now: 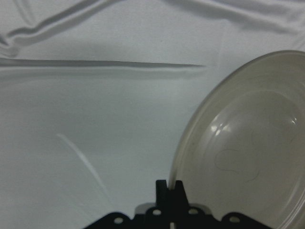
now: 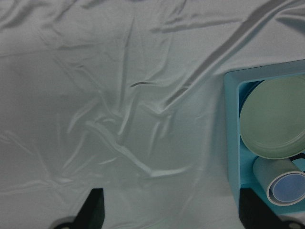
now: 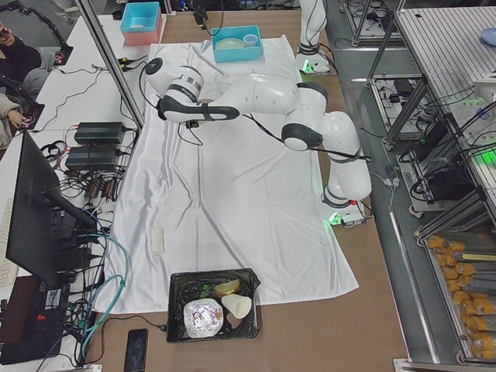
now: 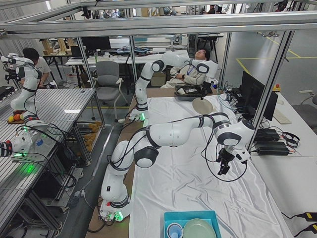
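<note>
My left gripper is shut on the rim of a beige plate (image 1: 243,143). In the camera right view this plate (image 4: 202,106) is at the far end of the cloth; in the camera left view the arm hides it. My right gripper stands open with nothing between its fingers, over the white cloth (image 2: 119,47) beside a blue bin (image 2: 232,129). The bin holds a green plate (image 2: 272,117) and a cup (image 2: 274,176) with a blue cup inside.
A black bin (image 3: 177,310) with food-like items and a foil-covered piece stands at one end of the cloth. A monitor (image 3: 31,217) and cables line the side table. The middle of the cloth is mostly clear.
</note>
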